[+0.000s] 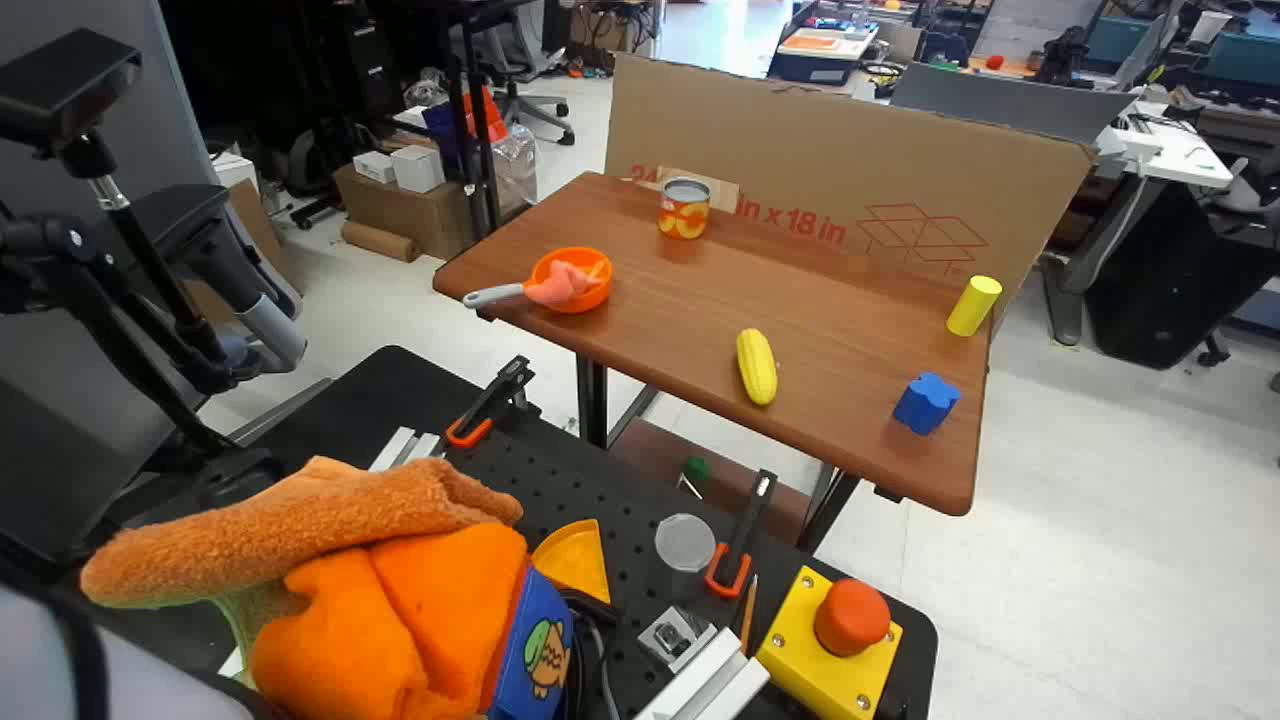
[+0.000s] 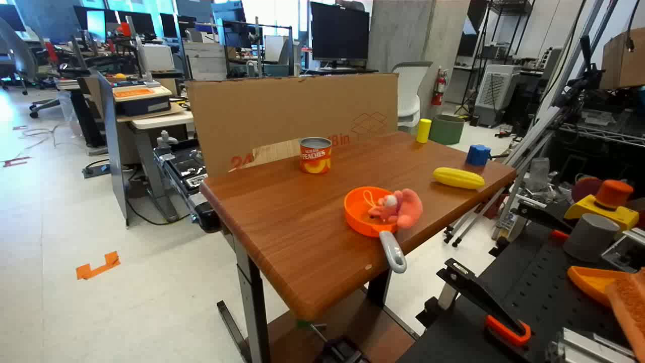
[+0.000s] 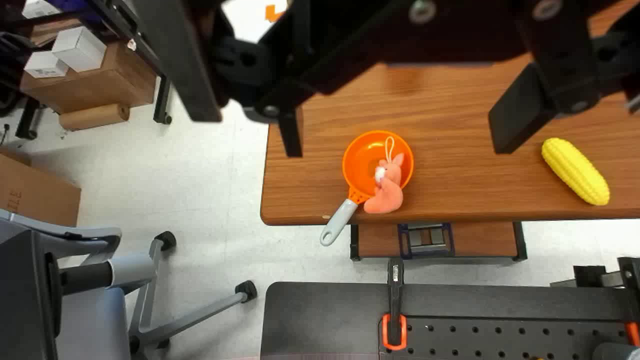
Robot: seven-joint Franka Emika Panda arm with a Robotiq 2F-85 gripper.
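Observation:
High over the table, my gripper stands open, its two black fingers wide apart with nothing between them. Below it in the wrist view lies an orange pan (image 3: 361,159) with a grey handle, and a pink plush toy (image 3: 387,192) rests partly in it and over its rim. To the right is a yellow corn cob (image 3: 576,171). The exterior views also show a peach can (image 2: 315,158), a blue block (image 1: 926,403) and an upright yellow cylinder (image 1: 973,306) on the brown table (image 1: 624,318). Neither exterior view shows the gripper.
A cardboard sheet (image 1: 828,168) stands along the table's back edge. In front, across a gap, is a black perforated bench (image 1: 528,480) with clamps, a red button box (image 1: 849,630) and orange cloth (image 1: 372,600). The table's middle is largely clear. The pan's handle overhangs the front edge.

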